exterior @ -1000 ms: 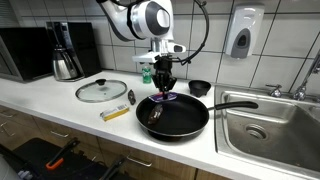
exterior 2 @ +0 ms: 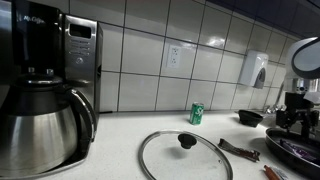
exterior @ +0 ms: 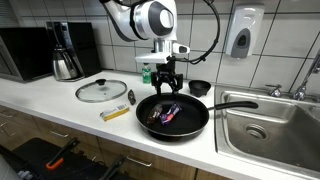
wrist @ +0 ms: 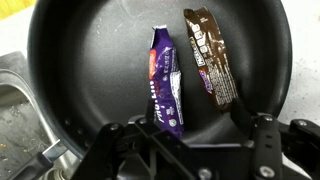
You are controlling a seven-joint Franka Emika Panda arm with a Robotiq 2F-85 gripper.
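Note:
In exterior view 1 my gripper point(exterior: 170, 86) hangs low over the black frying pan point(exterior: 190, 128). Two wrapped bars lie on the pan's floor. The purple wrapper point(wrist: 164, 75) is long, with white lettering and a red patch, and its lower end lies close to my left finger in the wrist view. To its right is the brown wrapper point(wrist: 208, 57), whose lower end comes near my right finger. My fingers stand apart in the wrist view, with neither bar gripped between them.
The pan handle point(exterior: 237, 104) points right toward the sink point(exterior: 270, 130). A yellow-white bar point(exterior: 116, 112) lies on the counter left of the pan. Behind are a glass lid point(exterior: 103, 90), a green can point(exterior 2: 196, 114) and a small black bowl point(exterior: 200, 88).
The purple bar was in my gripper above the pan; it came down and now lies in the pan, let go. My fingers have opened.

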